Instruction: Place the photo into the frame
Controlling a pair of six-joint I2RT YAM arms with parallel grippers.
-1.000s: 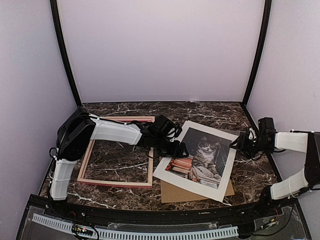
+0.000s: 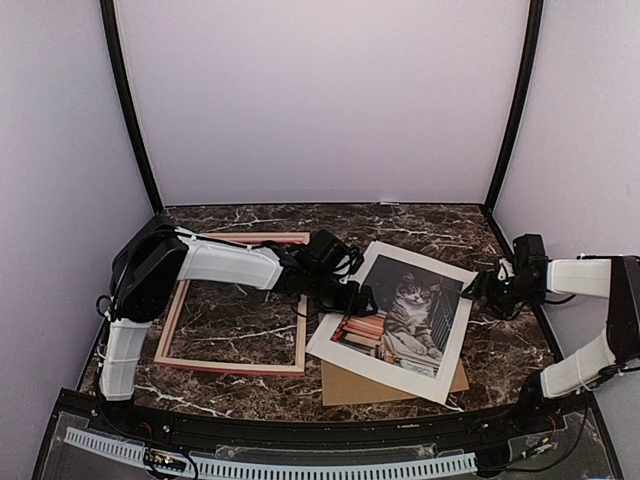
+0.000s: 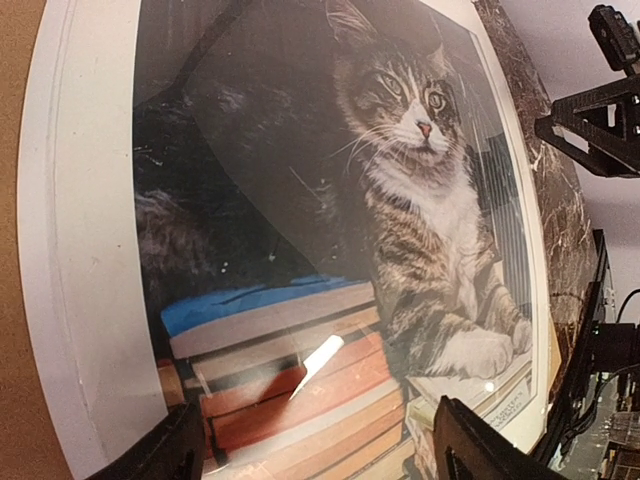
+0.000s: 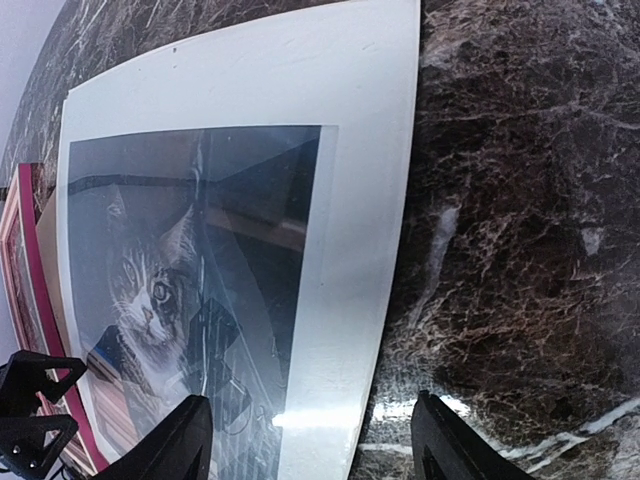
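Observation:
The photo [image 2: 408, 310], a cat beside books with a wide white border, lies rotated on the table right of centre. To its left the empty light-wood frame [image 2: 230, 368] rests flat, partly covered by my left arm. My left gripper [image 2: 362, 301] is over the photo's left part; its fingers [image 3: 465, 440] stand apart above the printed books, holding nothing. At the right border is my right gripper [image 2: 478, 287], its fingers [image 4: 190, 430] also apart. One is over the photo, the other over the marble, with the border's edge running between them. Contact cannot be told.
A brown board [image 2: 350, 388] sticks out from under the photo's lower side. The dark marble table [image 2: 510, 345] has free room right of the photo and along the back. White walls [image 2: 310, 110] close in the sides and rear.
The right forearm has shifted very slightly, while its gripper stays by the photo's right border. My left arm, the photo and the frame look unmoved.

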